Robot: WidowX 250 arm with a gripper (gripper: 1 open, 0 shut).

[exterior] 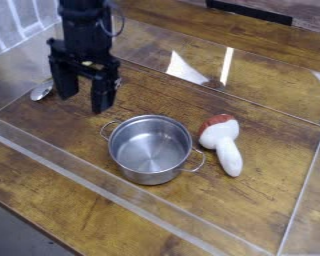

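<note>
My black gripper (85,85) hangs at the upper left, open, with nothing visible between its fingers. It is above the wooden table, left of and behind a steel pot (149,150) with two handles. A white mushroom-like object (227,152) with a red patch on its head lies right of the pot. A spoon (43,90) lies at the far left, partly behind the gripper.
Clear plastic walls (149,213) border the wooden work area. The front of the table and the area right of the white object are clear.
</note>
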